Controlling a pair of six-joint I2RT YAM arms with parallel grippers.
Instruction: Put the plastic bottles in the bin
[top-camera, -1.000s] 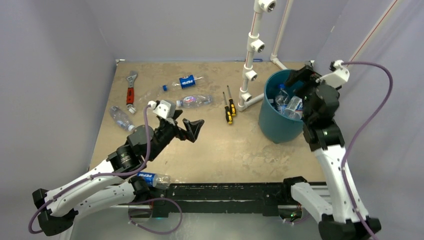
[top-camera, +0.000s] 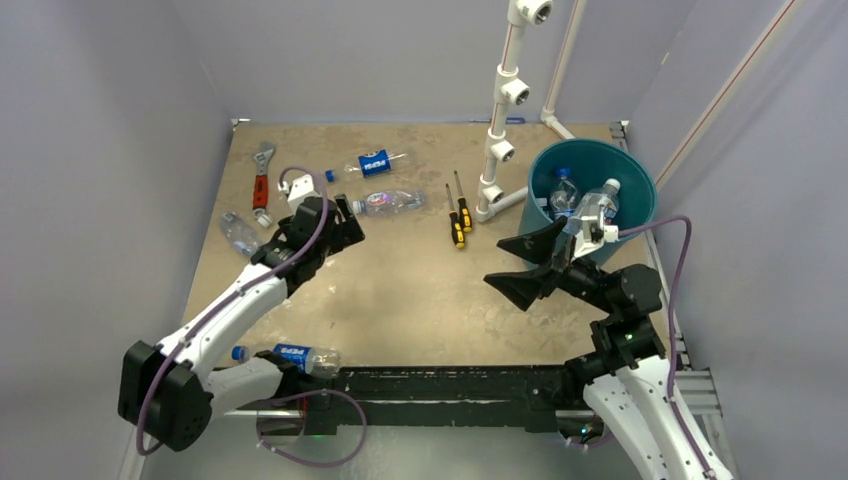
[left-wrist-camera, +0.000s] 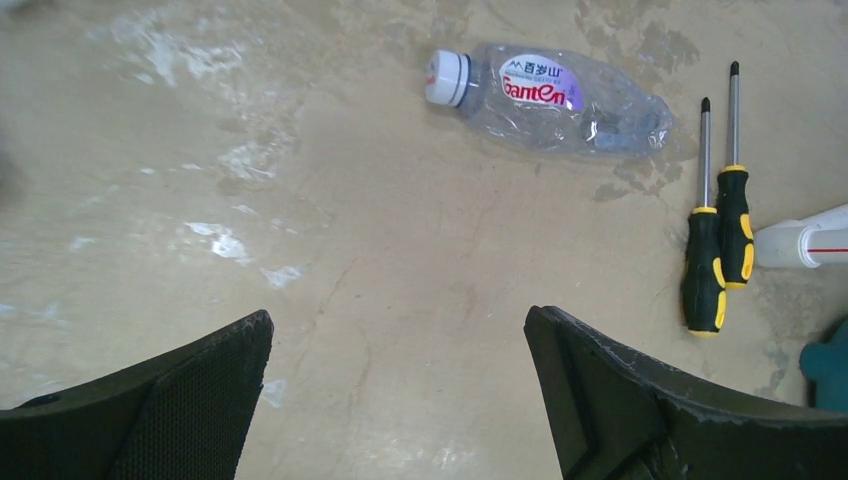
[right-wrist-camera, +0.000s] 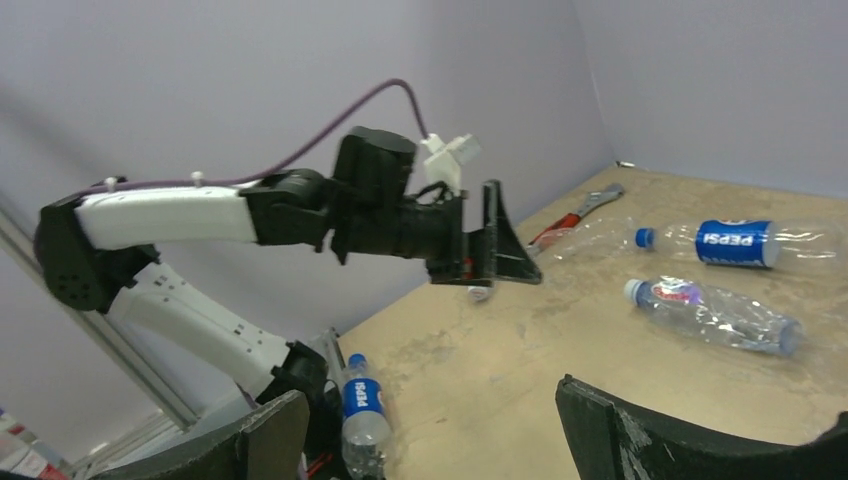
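Note:
Plastic bottles lie on the board: a Ganten bottle (top-camera: 392, 202) (left-wrist-camera: 560, 100) at centre, a Pepsi bottle (top-camera: 364, 167) (right-wrist-camera: 737, 243) behind it, a clear bottle (top-camera: 240, 236) at left, another Pepsi bottle (top-camera: 305, 358) (right-wrist-camera: 364, 420) at the front-left edge. The teal bin (top-camera: 641, 190) holds several bottles. My left gripper (top-camera: 345, 228) is open above the board, short of the Ganten bottle, which is ahead in the left wrist view. My right gripper (top-camera: 520, 268) stands open, empty, in front of the bin.
Two screwdrivers (top-camera: 455, 228) lie beside a white pipe stand (top-camera: 500, 150) left of the bin. A red-handled wrench (top-camera: 260, 190) lies at back left. Walls surround the board; its front centre is clear.
My right gripper has moved from over the bin leftward and forward, down to the front of it. My left gripper has moved back and left, toward the bottles.

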